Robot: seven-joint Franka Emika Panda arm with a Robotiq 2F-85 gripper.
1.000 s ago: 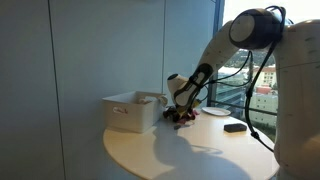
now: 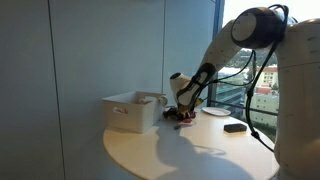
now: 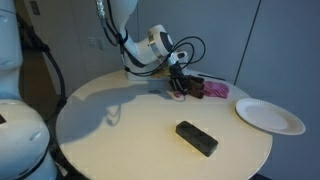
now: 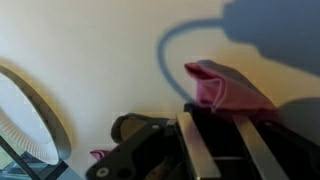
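Note:
A pink cloth (image 4: pixel 228 92) bunches up between the two fingers of my gripper in the wrist view, and the fingers are shut on it. Its folded tip sticks out past the fingertips, close over the white table. In the second exterior view the gripper (image 3: pixel 180 91) points down at the tabletop, with a little pink showing at its tip. Right beside it lie a dark brown item (image 3: pixel 195 88) and another patch of pink cloth (image 3: pixel 215 90). The gripper's body hides part of this pile in the wrist view.
An open white box (image 2: pixel 131 112) stands at the table's back left. A white plate (image 3: pixel 270 116) lies on the right of the second exterior view, and a black block (image 3: pixel 197 138) sits nearer the front. The table's middle (image 3: pixel 120 120) is bare.
Over the last second the gripper has shifted only slightly at the pile, and a bit of reddish cloth shows more clearly below it. The box, plate and block have stayed put.

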